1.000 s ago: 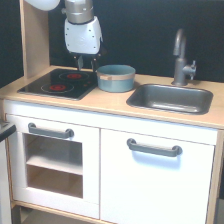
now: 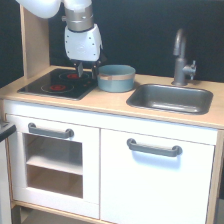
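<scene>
A blue-grey pot (image 2: 117, 84) stands on the wooden counter, just right of the black stove top (image 2: 55, 85). My white gripper (image 2: 87, 70) points down from the upper left, over the stove's back right and close to the pot's left side. Its dark fingers blend into the dark wall, so their opening is unclear. Whether they touch the pot's left handle does not show either. The pot rests upright on the counter.
At the right are a sink basin (image 2: 172, 98) and a grey faucet (image 2: 180, 58). Below the counter are an open-fronted oven door (image 2: 80, 138) and a white cabinet door (image 2: 150, 185). The counter's front strip is clear.
My gripper has come down slightly, lower beside the pot. The pot, stove and doors look unmoved.
</scene>
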